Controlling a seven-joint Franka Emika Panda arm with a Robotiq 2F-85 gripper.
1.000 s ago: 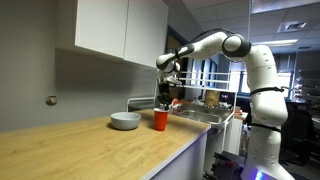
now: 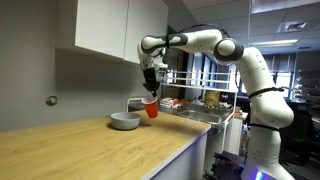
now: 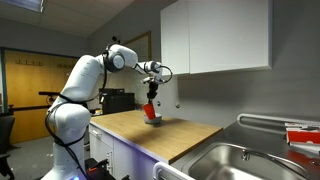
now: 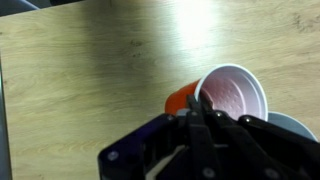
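A red cup (image 2: 152, 110) with a pale inside hangs above the wooden counter, and my gripper (image 2: 153, 94) is shut on its rim from above. In the wrist view the cup (image 4: 236, 88) leans, its open mouth toward the right and its orange-red side to the left. The fingertips reach its near rim. A grey bowl (image 2: 125, 121) stands on the counter close beside the cup. Part of that bowl (image 4: 292, 125) shows under and past the cup at the right edge of the wrist view. What the cup contains, if anything, I cannot tell.
The wooden counter (image 2: 70, 150) is bare to the left of the bowl. A metal sink (image 3: 240, 160) lies at the right end, with a dish rack (image 3: 303, 136) behind it. Wall cabinets (image 2: 115, 30) hang over the counter's back.
The cup, upright on or close to the counter before, has risen and moved left toward the bowl with my gripper. It is now tilted. The bowl has stayed in place.
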